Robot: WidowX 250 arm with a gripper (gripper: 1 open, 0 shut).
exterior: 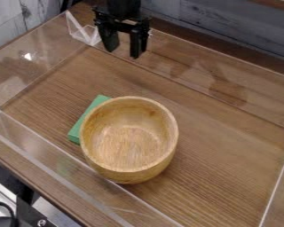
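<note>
My black gripper (121,43) hangs at the top centre over the wooden table, open, its two fingers apart with nothing seen between them. A large tan bowl (129,139) sits in the lower middle of the table. A flat green object (88,115) lies at the bowl's left side, partly hidden by it.
The bare wooden table (227,106) is clear to the right and around the middle. Clear panels edge the left and right sides, and a clear plastic piece (82,28) stands at the top left. Dark cables show at the lower left corner.
</note>
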